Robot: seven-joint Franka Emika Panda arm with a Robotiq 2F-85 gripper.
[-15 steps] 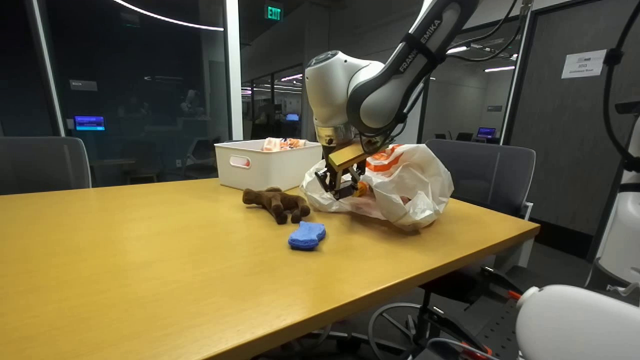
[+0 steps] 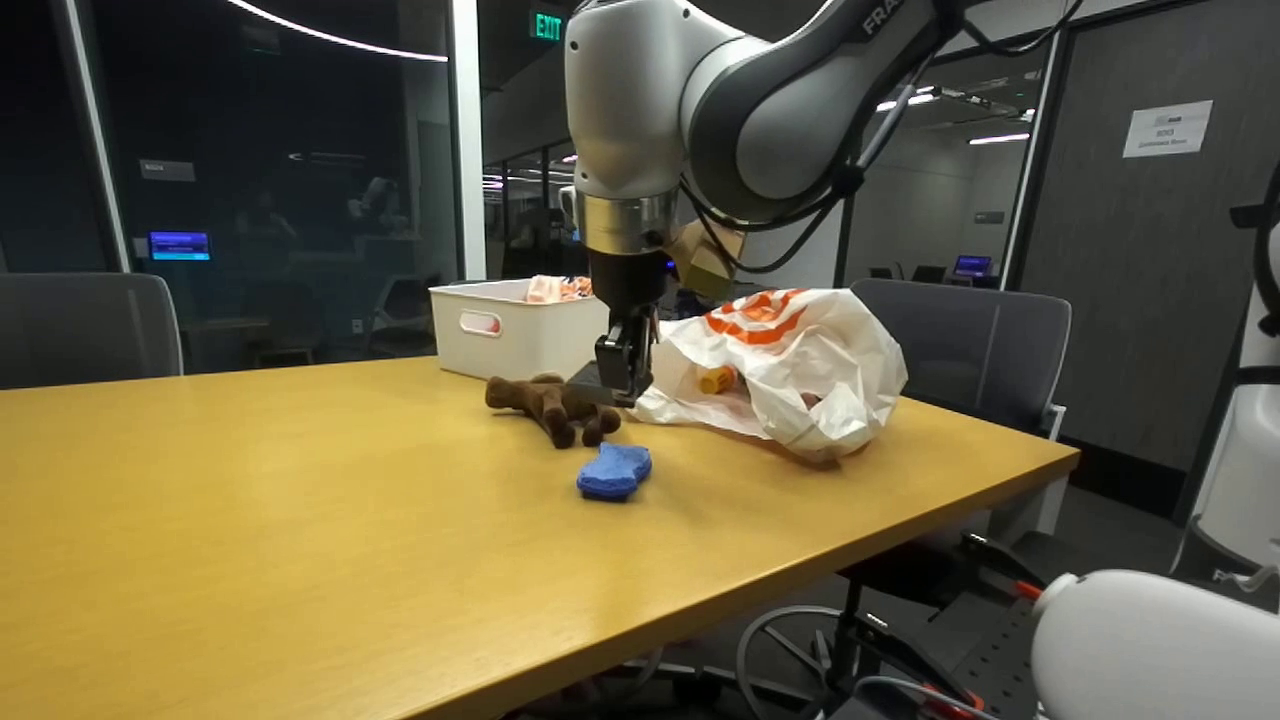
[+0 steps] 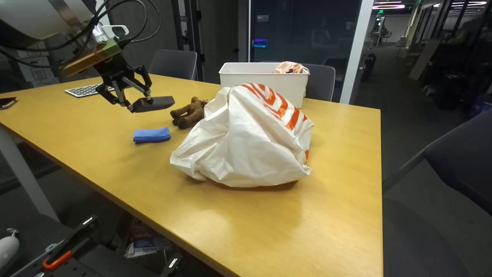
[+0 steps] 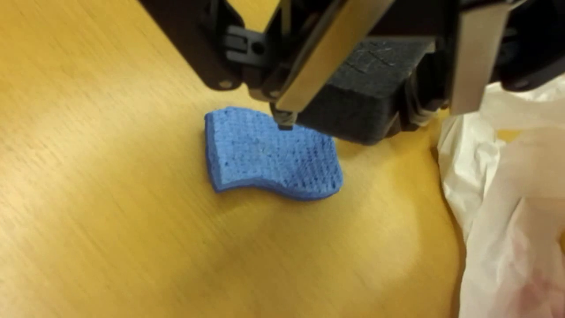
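My gripper [image 3: 139,103] is shut on a dark grey block [image 3: 159,103], held above the table. In the wrist view the block [image 4: 339,112] lies between the two fingers, its upper part hidden by them. A blue sponge [image 4: 270,159] with a wavy edge rests flat on the table below, apart from the held block. In exterior view 1 the gripper [image 2: 624,360] hangs in front of the bag's mouth, above and behind the sponge [image 2: 614,472]. A brown plush toy [image 2: 546,402] lies just beyond, partly behind the block in that view.
The crumpled white plastic bag [image 3: 244,143] with orange print lies with its mouth toward the gripper; something orange [image 2: 717,379] shows inside. Behind stands a white bin [image 2: 516,330] with cloth in it. The table's left part [image 2: 240,516] is clear in exterior view 1.
The gripper has moved away from the bag's mouth, leftward and toward exterior camera 1, and has turned. The sponge, toy and bin have stayed put.
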